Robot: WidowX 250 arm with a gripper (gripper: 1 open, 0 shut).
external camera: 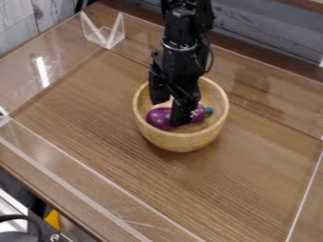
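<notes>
A wooden bowl (183, 141) sits at the middle of the wooden table, holding a purple eggplant (161, 117) with a green stem toward the right. The black gripper (169, 103) reaches down from above into the bowl, its fingers open around the upper side of the eggplant, which they partly hide. Whether the fingers touch it I cannot tell.
A clear bracket-like piece (106, 34) stands at the back left. The wooden table (76, 123) has free room left, right and in front of the bowl. A dark cable and yellow piece lie at the lower left edge.
</notes>
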